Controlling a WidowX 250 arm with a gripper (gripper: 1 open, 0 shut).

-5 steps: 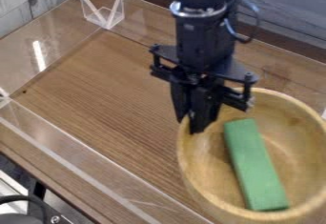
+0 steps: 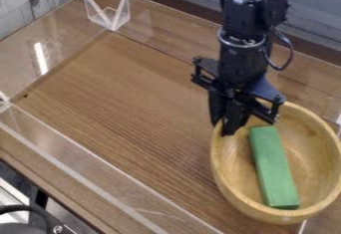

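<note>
A tan bowl sits at the lower right, with a long green block lying in it lengthwise. My black gripper is shut on the near-left rim of the bowl at its upper end; the fingertips are partly hidden against the rim.
The wooden table is largely clear to the left and middle. A small clear plastic holder stands at the back left. A grey-white wall runs along the left, and black cables lie at the lower left corner.
My gripper has moved to the right, carrying the bowl with it; the green block has moved along inside the bowl.
</note>
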